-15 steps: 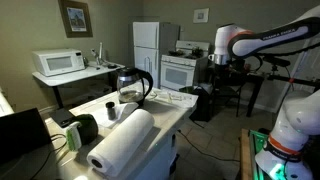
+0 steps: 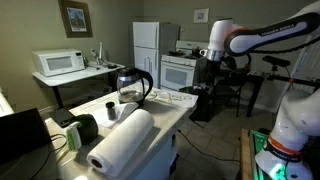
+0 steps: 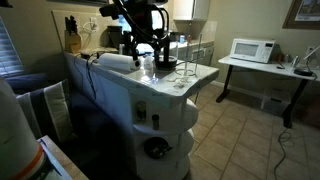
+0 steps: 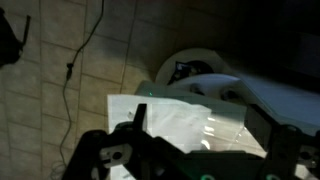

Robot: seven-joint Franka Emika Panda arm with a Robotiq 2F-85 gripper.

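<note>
In the wrist view my gripper stands open, its two dark fingers wide apart with nothing between them. Beneath it shows the white counter top [image 4: 165, 118] and, beyond its edge, a rounded shelf with a dark object [image 4: 182, 72]. A white roll [image 2: 122, 140] lies along the counter in exterior view 1. Behind it is a glass kettle [image 2: 132, 87] with a dark lid and handle. The arm reaches in from the right, and its gripper hangs over the room beside the counter, apart from the roll and kettle.
A green and dark round item [image 2: 84, 130] lies left of the roll. A microwave [image 3: 258, 50] sits on a separate white table. Under the counter, open shelves hold a black pan [image 3: 156, 147]. Tiled floor [image 3: 225, 150] lies open beside the counter.
My arm's wrist has shifted slightly to the left in exterior view 1. The things on the counter look unmoved.
</note>
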